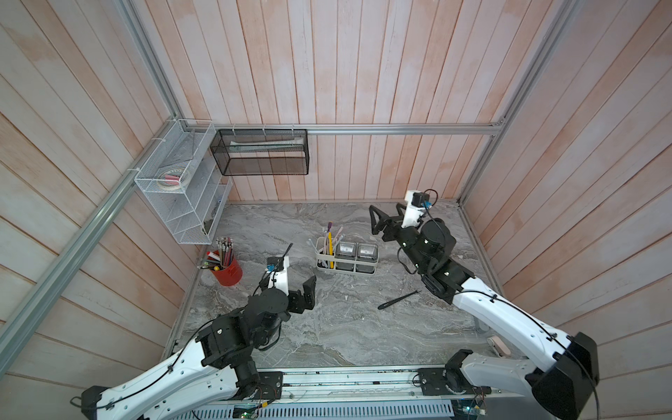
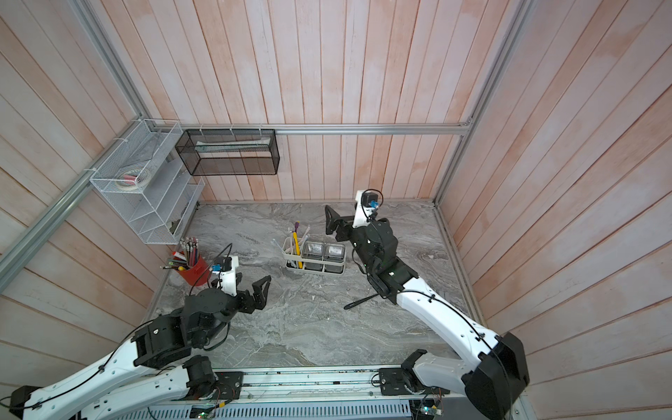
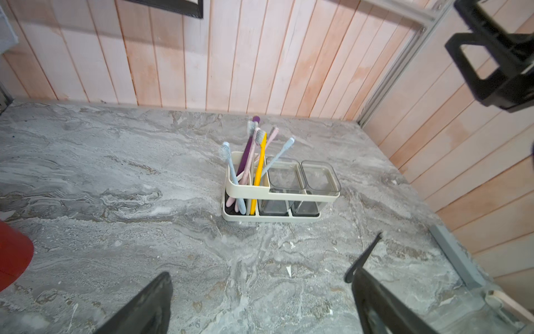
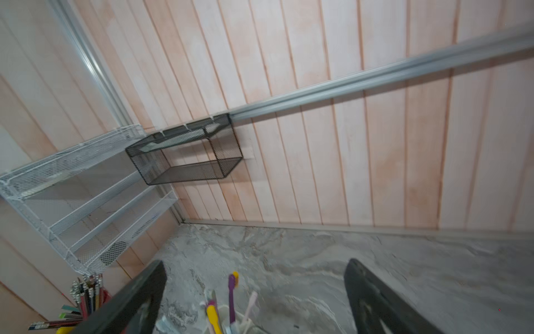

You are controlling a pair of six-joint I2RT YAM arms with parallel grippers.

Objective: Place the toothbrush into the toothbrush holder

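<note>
The cream toothbrush holder (image 3: pixel 297 196) stands upright mid-table in the left wrist view, several toothbrushes leaning in its left part. Among them are a yellow toothbrush (image 3: pixel 258 172), a purple toothbrush (image 3: pixel 244 158) and a pale blue toothbrush (image 3: pixel 228 156). My right gripper (image 1: pixel 386 212) is open and empty, up to the right of and behind the holder. In the right wrist view, toothbrush tops (image 4: pixel 212 314) show low between its spread fingers. My left gripper (image 1: pixel 308 294) is open and empty, left of and in front of the holder.
Two clear cups (image 3: pixel 285 177) fill the holder's right side. A slim black stick (image 1: pixel 399 299) lies right of centre. A red cup of pens (image 1: pixel 228 271) stands at left, below white wire shelves (image 1: pixel 182 189). The front middle of the table is clear.
</note>
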